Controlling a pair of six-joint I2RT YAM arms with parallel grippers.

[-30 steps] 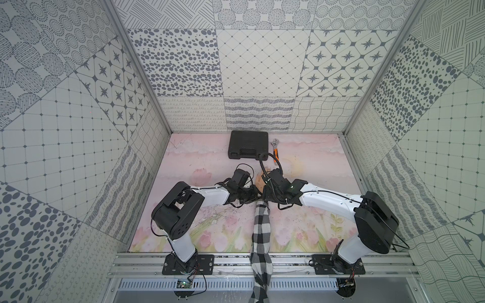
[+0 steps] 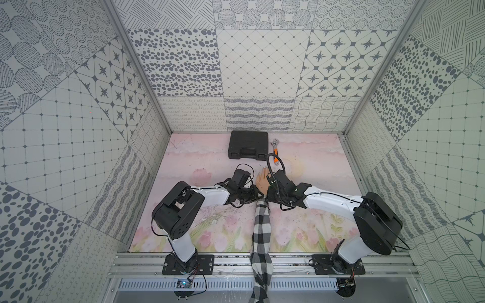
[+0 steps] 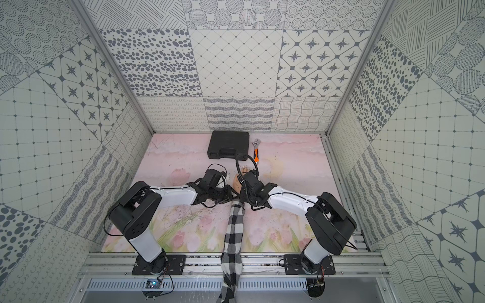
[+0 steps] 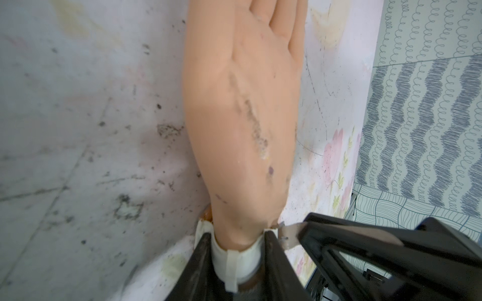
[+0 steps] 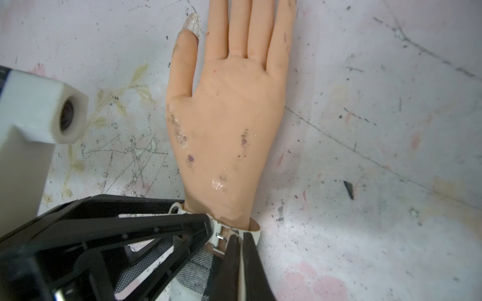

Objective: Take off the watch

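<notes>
A white-strapped watch (image 5: 217, 228) sits around the wrist of a palm-up mannequin hand (image 5: 226, 120), with its metal buckle (image 5: 219, 236) visible in the right wrist view. My left gripper is shut on the watch band, its fingers either side of the white band at the wrist. In the left wrist view, a thin pale strap end (image 4: 292, 234) runs from the band into the black fingers of my right gripper. That right gripper is shut, with the pale strip showing edge-on between its fingers. The watch face is hidden.
A checkered sleeve (image 2: 261, 237) covers the forearm towards the table's front edge. Behind the hand lie a black case (image 2: 248, 145) and an orange-handled wrench (image 2: 275, 151). Both sides of the pink table are clear apart from the arms.
My right arm has drawn to the right since about a second ago. The left arm, hand and sleeve look unmoved.
</notes>
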